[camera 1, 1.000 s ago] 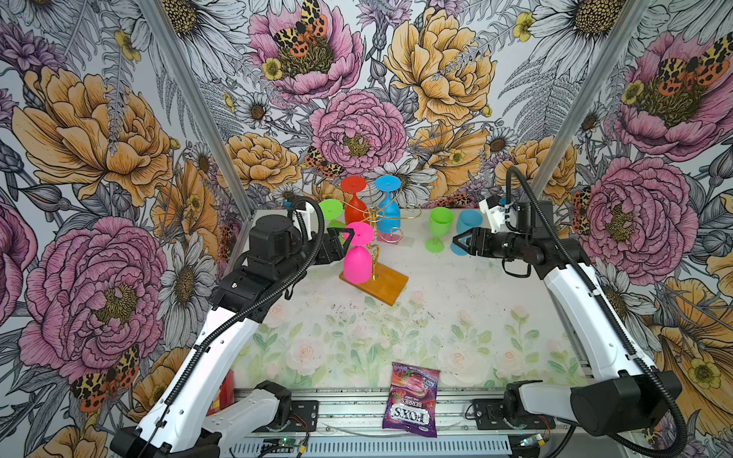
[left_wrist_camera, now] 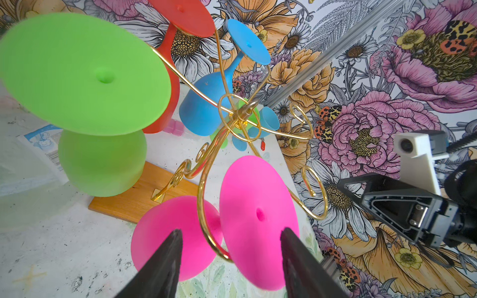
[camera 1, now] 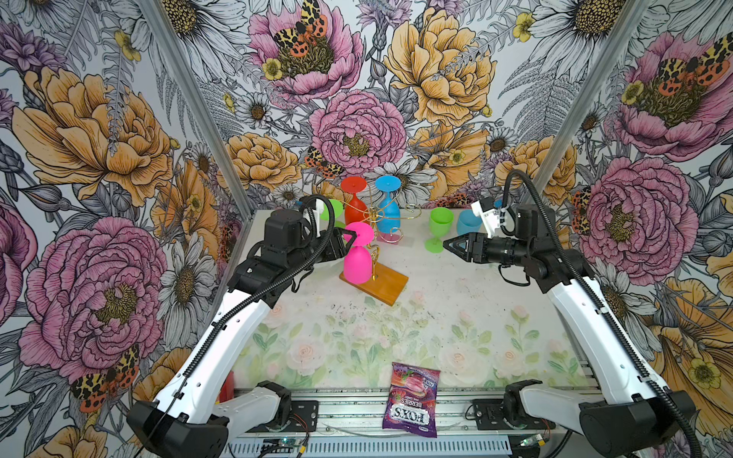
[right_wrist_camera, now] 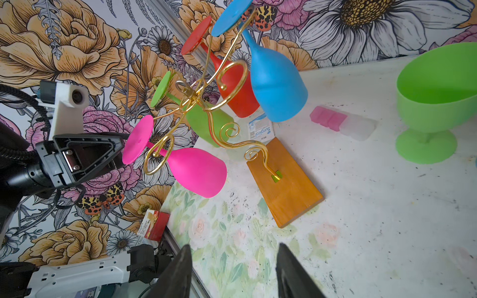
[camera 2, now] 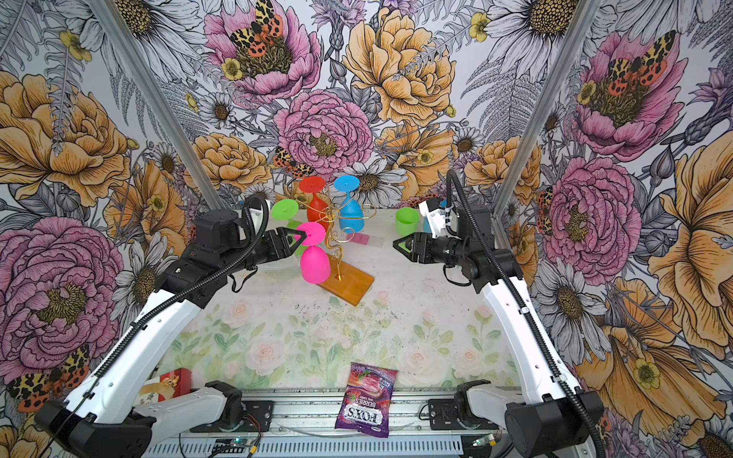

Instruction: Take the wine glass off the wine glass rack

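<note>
A gold rack point(right_wrist_camera: 268, 164) on a wooden base point(camera 1: 389, 290) carries upside-down glasses: pink point(camera 1: 357, 265), green point(left_wrist_camera: 101, 164), red point(camera 1: 355, 210) and blue point(camera 1: 388, 217). My left gripper point(camera 1: 347, 242) is at the pink glass; in the left wrist view that glass's foot point(left_wrist_camera: 258, 208) lies between the open fingers, with no visible grasp. My right gripper point(camera 1: 452, 245) hangs open to the right of the rack, over the table, with nothing between its fingers.
A green goblet point(camera 1: 439, 222) and a blue cup point(camera 1: 469, 221) stand at the back right. A FOX'S snack bag point(camera 1: 412, 400) lies at the front edge. The table's front middle is clear.
My right gripper has moved left, toward the rack. My left arm has shifted slightly, with its gripper still by the pink glass. The glasses look unchanged.
</note>
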